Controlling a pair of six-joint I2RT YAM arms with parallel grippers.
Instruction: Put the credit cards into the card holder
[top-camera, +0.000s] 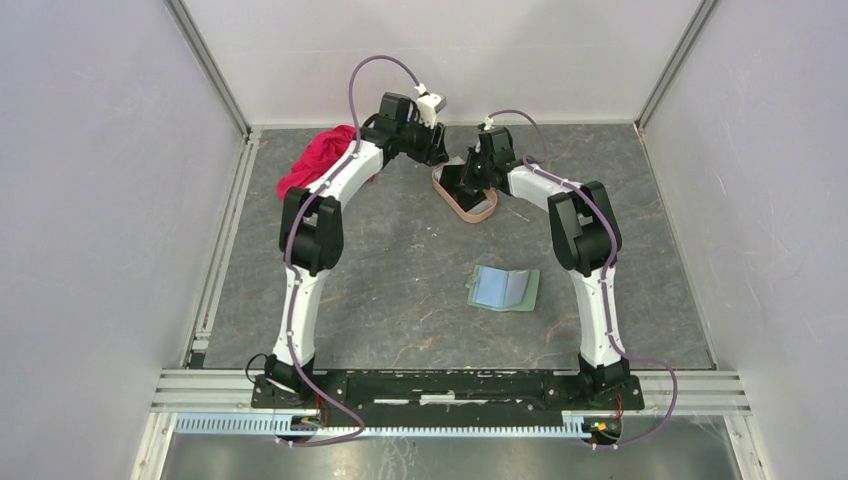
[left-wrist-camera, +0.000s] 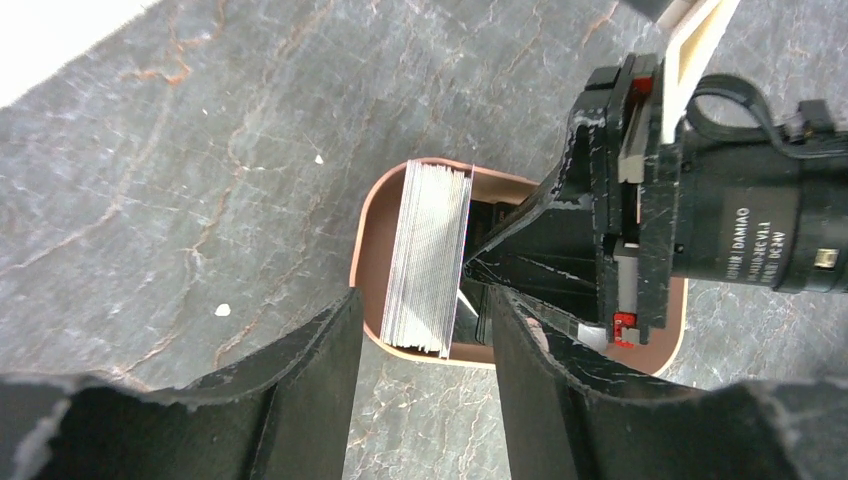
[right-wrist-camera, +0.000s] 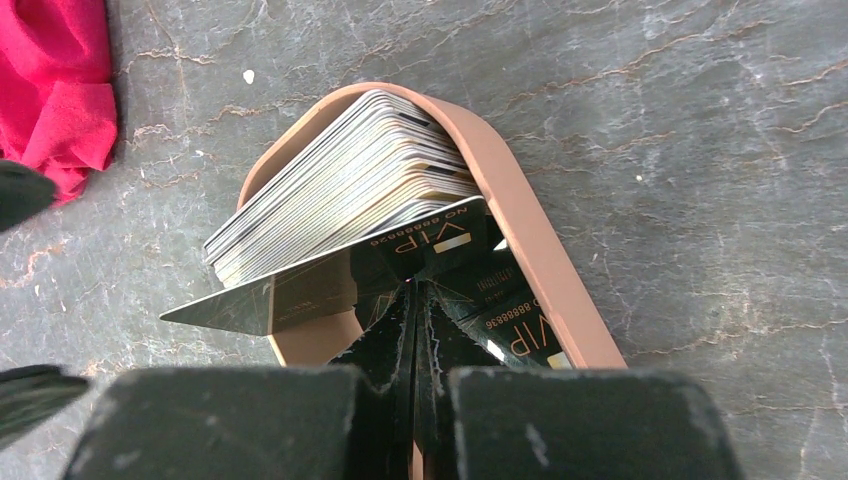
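Observation:
A tan oval holder (top-camera: 465, 215) at the back centre holds an upright stack of white-edged cards (left-wrist-camera: 425, 255) at one end and black VIP cards (right-wrist-camera: 510, 320) lying beside it, one tilted against the stack. My left gripper hangs above the holder's stack end, its fingers apart with nothing between them. My right gripper is down inside the holder at the black cards, fingers shut together, with no card clearly between them.
A red cloth (top-camera: 320, 155) lies left of the holder. A green and blue card wallet (top-camera: 502, 288) lies open at the front right. The middle and left front of the table are clear.

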